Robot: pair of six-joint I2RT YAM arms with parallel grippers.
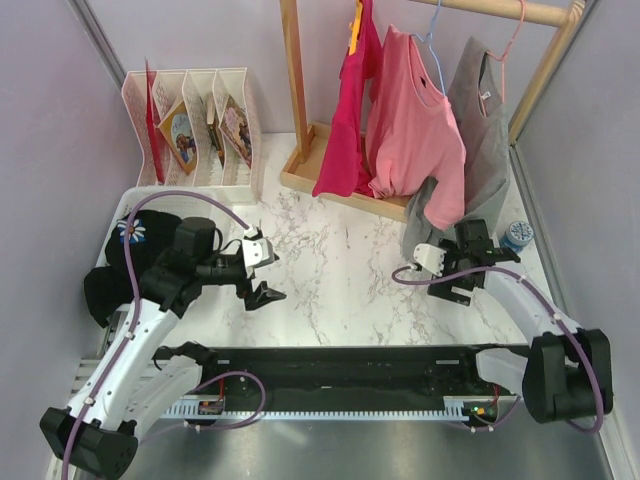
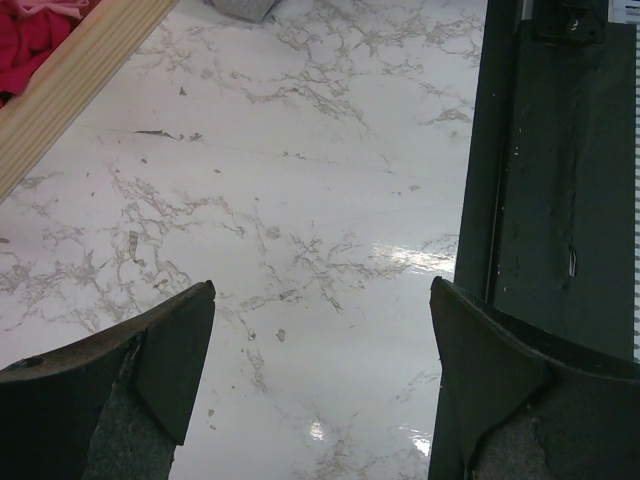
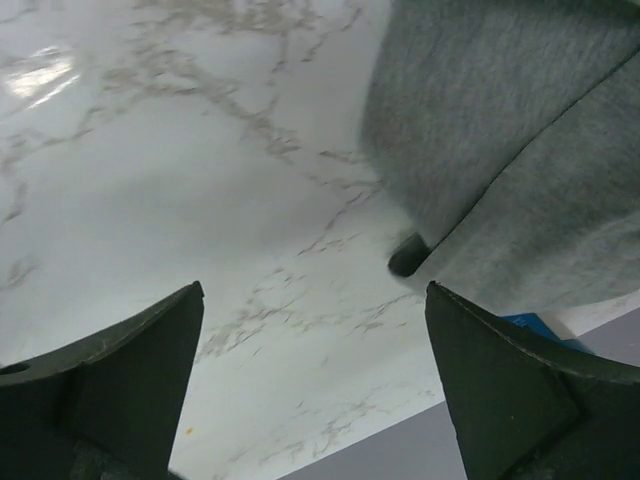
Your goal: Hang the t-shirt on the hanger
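A grey shirt (image 1: 472, 130) hangs on a pink hanger (image 1: 505, 55) at the right of the wooden rack, its lower part trailing onto the table, also seen as grey cloth (image 3: 500, 120) in the right wrist view. Pink (image 1: 415, 130) and red (image 1: 345, 120) shirts hang beside it. My right gripper (image 1: 448, 294) is low in front of the grey cloth, open, with nothing visible between its fingers. My left gripper (image 1: 258, 294) stands open over the bare table at the left.
A white bin (image 1: 205, 201) holds black cloth (image 1: 140, 240) at the left, below a divider rack with books (image 1: 180, 135). A blue can (image 1: 517, 235) is at the right. The marble table's middle (image 1: 340, 280) is clear.
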